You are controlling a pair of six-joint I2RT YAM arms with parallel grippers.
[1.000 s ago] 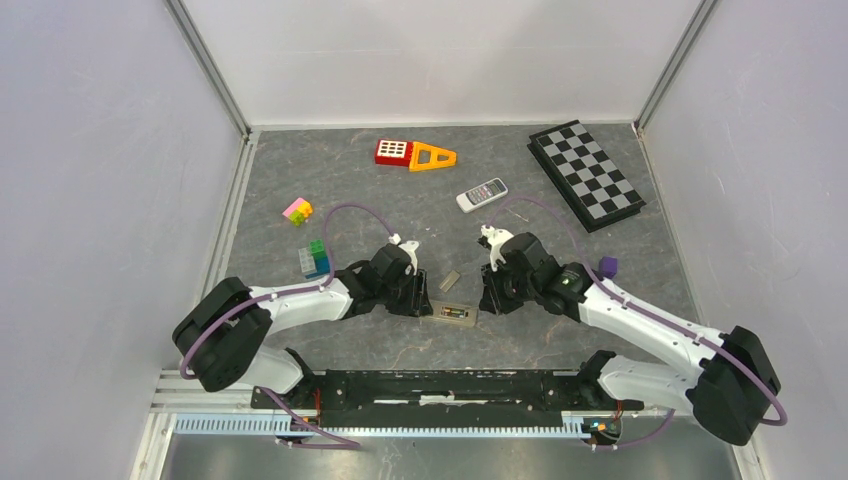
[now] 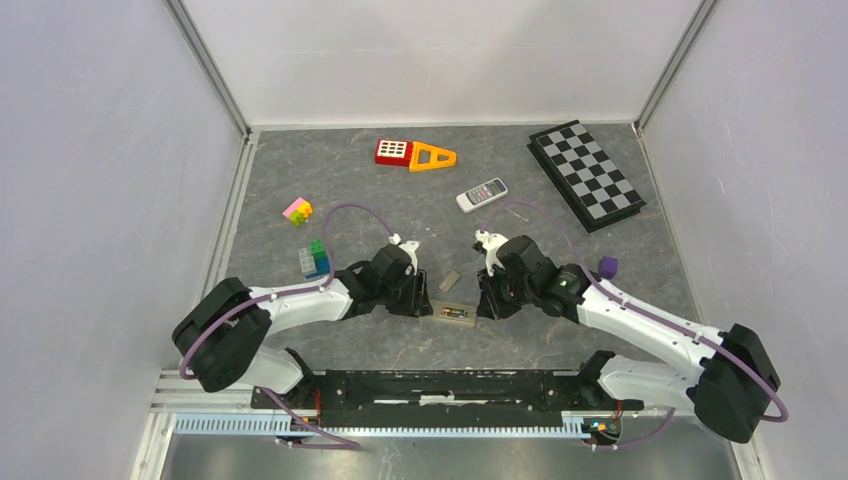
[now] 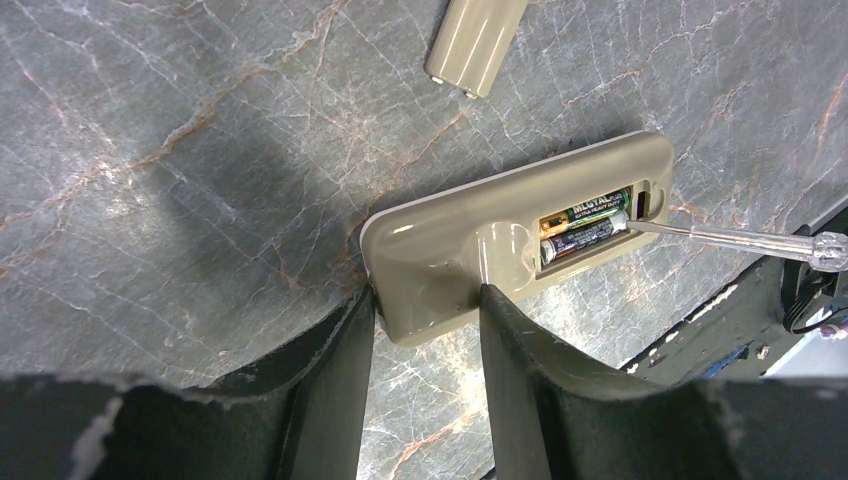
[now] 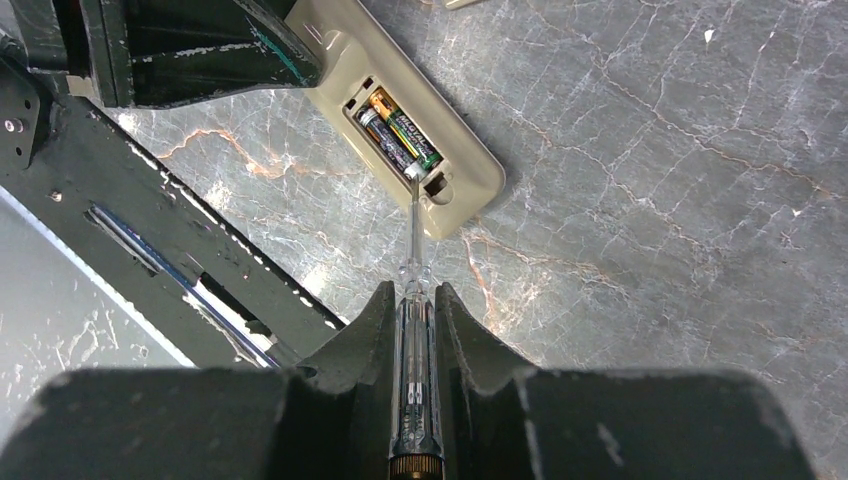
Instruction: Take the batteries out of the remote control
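Note:
Face down on the marbled table lies the beige remote control (image 3: 430, 245), its battery bay uncovered. My left gripper is shut on its end, a finger on either side. Two batteries sit side by side in the bay: a green and gold one (image 3: 585, 212) and a dark one with a silver end (image 3: 580, 240). My right gripper is shut on a clear-handled screwdriver (image 4: 414, 330). The screwdriver's metal tip meets the silver end of the dark battery (image 4: 388, 140) in the right wrist view; how deep it reaches I cannot tell.
The loose battery cover (image 3: 478, 45) rests just behind the remote. Farther back are a white remote (image 2: 482, 195), a red and yellow toy (image 2: 415, 154) and a checkered board (image 2: 587, 174). Toy blocks (image 2: 314, 258) lie at left, a purple block (image 2: 608, 267) at right. The robot's base runs along the front.
My right gripper has shifted slightly left and towards the robot's base, closer to the remote's end. The left arm and the remote have stayed in place.

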